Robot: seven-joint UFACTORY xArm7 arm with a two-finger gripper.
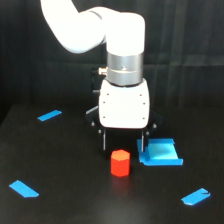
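A small red block (120, 164) rests on the black tabletop near the middle of the camera view. Above it in the picture is my gripper (123, 145), pointing down under the white arm. Its dark fingers stand apart, one on each side, hard to make out against the black background. The fingers look open, and nothing shows between them. The block's top appears just below the gap; how far the fingertips are from it in height or depth I cannot tell.
A blue square with a lighter middle (160, 152) lies right of the block, partly behind the right finger. Blue tape strips mark the table at far left (50, 115), near left (24, 189) and near right (196, 197). The front of the table is otherwise clear.
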